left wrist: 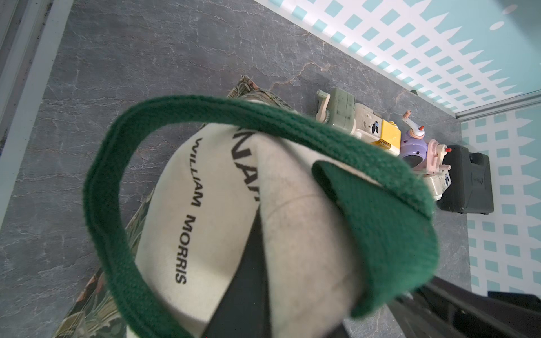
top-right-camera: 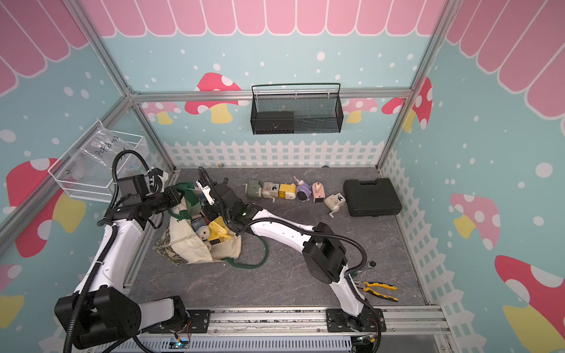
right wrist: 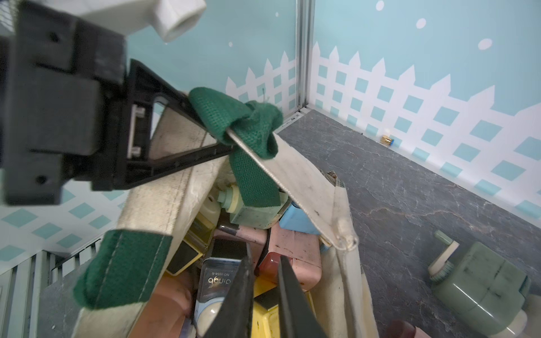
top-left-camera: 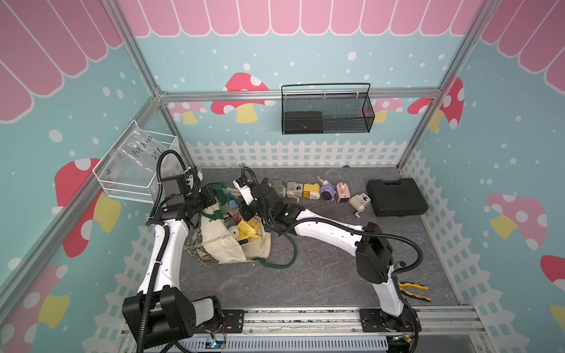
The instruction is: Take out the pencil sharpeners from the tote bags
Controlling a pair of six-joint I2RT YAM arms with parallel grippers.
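The cream tote bag (top-left-camera: 220,241) with green straps lies open on the left of the table. My left gripper is shut on its rim and green strap (right wrist: 248,121), which bunch at the fingertips. Inside are several sharpeners: a pink one (right wrist: 293,253), a dark-topped blue one (right wrist: 217,281) and yellow ones. My right gripper points into the bag, its fingers (right wrist: 239,295) a narrow gap apart. A yellow sharpener (right wrist: 265,321) shows in that gap; whether it is gripped I cannot tell. Outside, a green sharpener (top-left-camera: 277,188) and several others stand in a row.
A black case (top-left-camera: 397,197) lies at the back right, near a cream sharpener (top-left-camera: 359,203). Yellow-handled pliers (top-left-camera: 413,286) rest at the front right. A loose green strap (top-left-camera: 285,261) trails across the table. The centre front is clear apart from my right arm above it.
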